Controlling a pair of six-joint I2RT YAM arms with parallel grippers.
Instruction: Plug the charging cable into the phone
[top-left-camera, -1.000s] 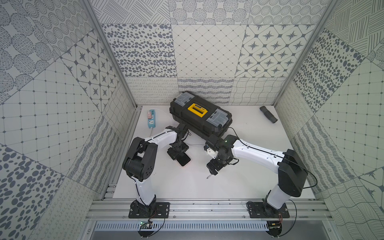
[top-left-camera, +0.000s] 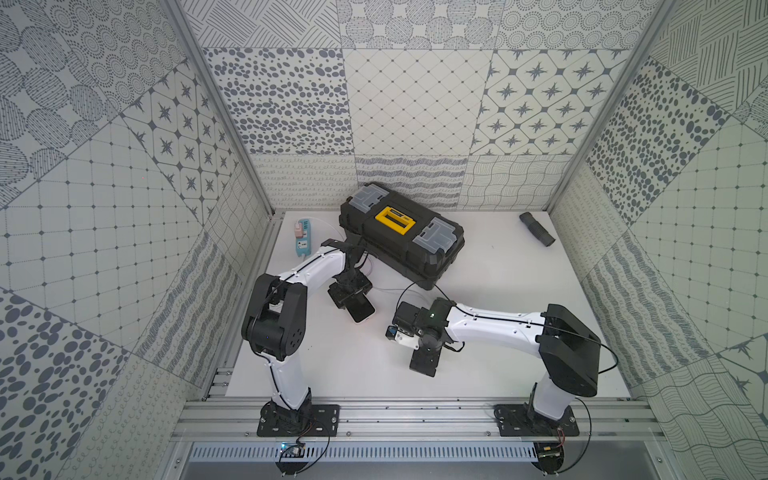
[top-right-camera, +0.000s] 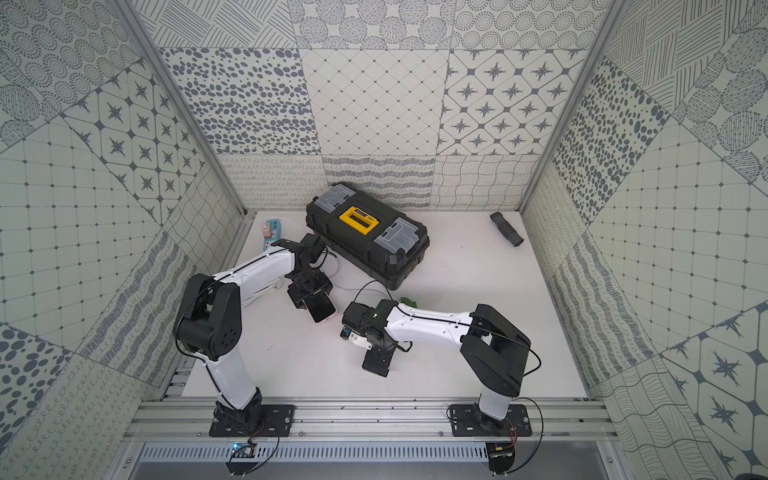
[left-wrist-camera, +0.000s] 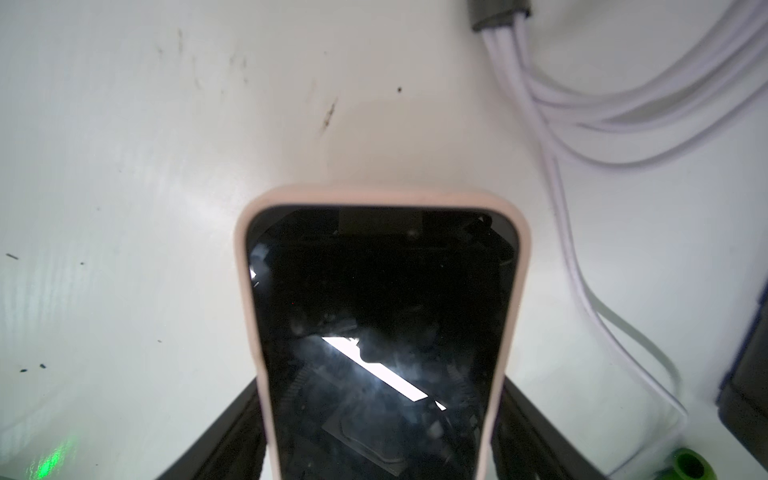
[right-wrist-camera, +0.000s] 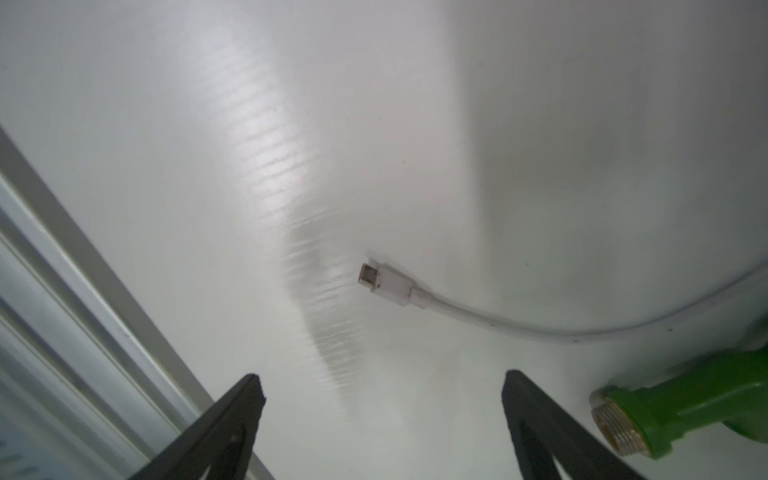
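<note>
The phone (left-wrist-camera: 384, 272), dark-screened with a pale pink case, fills the lower middle of the left wrist view. My left gripper has a finger against each long side of it, near the bottom of the picture. In the right wrist view, the white charging cable's plug (right-wrist-camera: 392, 284) lies on the table, its metal tip towards the left. My right gripper is open above the table, fingers wide apart and nothing between them. The plug appears just beyond the fingertips, between their lines. From above, the right arm hides the plug.
A black toolbox (top-left-camera: 400, 228) stands behind both arms. Bundled white cable (left-wrist-camera: 640, 108) lies beside the phone. A green object with a threaded end (right-wrist-camera: 688, 408) sits close to the right gripper. A blue power strip (top-left-camera: 302, 237) is at back left. The front left table is clear.
The left gripper and the phone have shifted together slightly back and left. My right gripper has swung left and towards the table's front, over where the plug lay visible.
</note>
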